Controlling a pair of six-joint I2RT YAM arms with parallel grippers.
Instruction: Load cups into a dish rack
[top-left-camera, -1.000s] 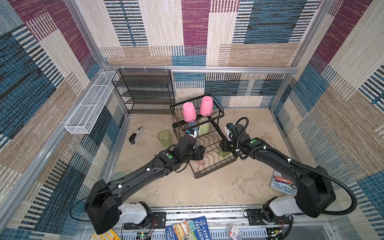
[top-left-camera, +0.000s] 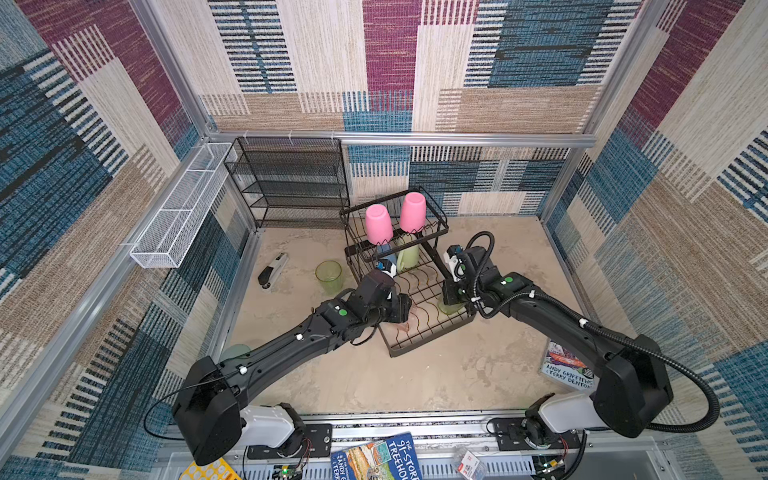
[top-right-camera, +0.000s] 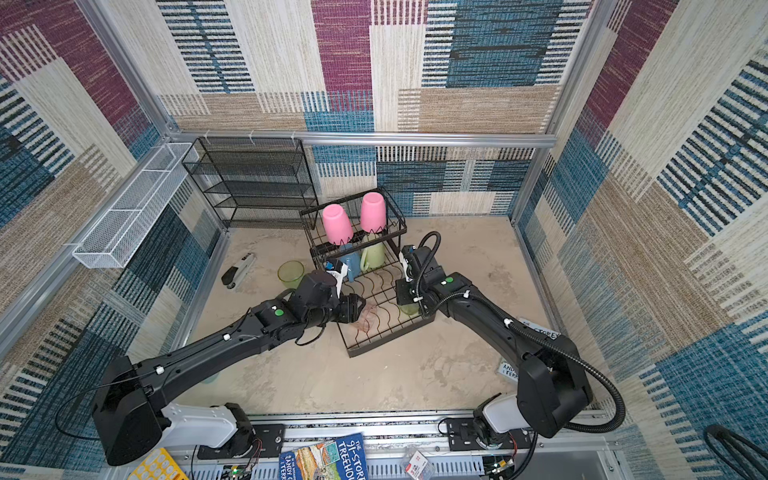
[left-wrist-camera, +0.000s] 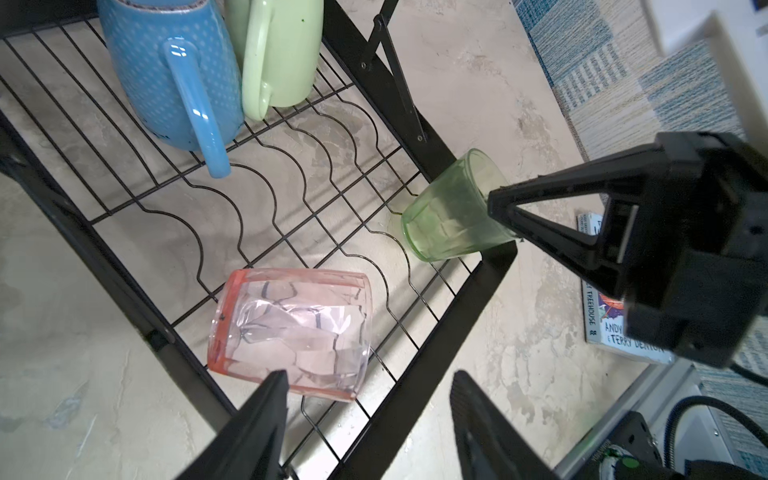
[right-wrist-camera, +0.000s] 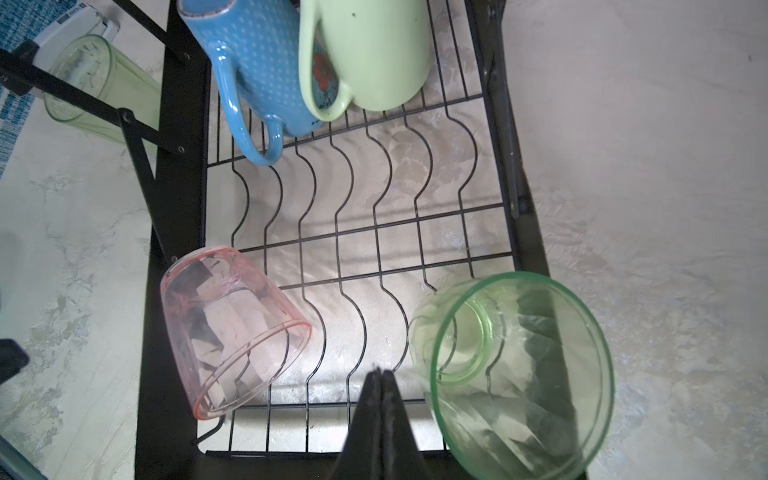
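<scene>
The clear green glass (right-wrist-camera: 520, 384) leans at the near right corner of the black dish rack (left-wrist-camera: 448, 340), base on the wires. My right gripper is shut with nothing between its fingers; the glass is outside them, to their right. In the left wrist view, the right gripper's tips overlap the glass's rim; contact is unclear. A clear pink glass (left-wrist-camera: 296, 332) lies on its side on the rack's left. Just above its near end, my left gripper stands open and empty. A blue mug (right-wrist-camera: 268, 72) and a pale green mug (right-wrist-camera: 384, 52) occupy the rack's far part.
Two pink cups (top-left-camera: 378, 224) stand upside down on the rack's upper shelf. Left of the rack are another green glass (top-left-camera: 329, 276) and a box cutter (top-left-camera: 273, 272). A book (top-left-camera: 569, 366) lies at right. The table's front middle is clear.
My right gripper has just closed without catching the clear green glass in the dish rack. The left arm stays practically still.
</scene>
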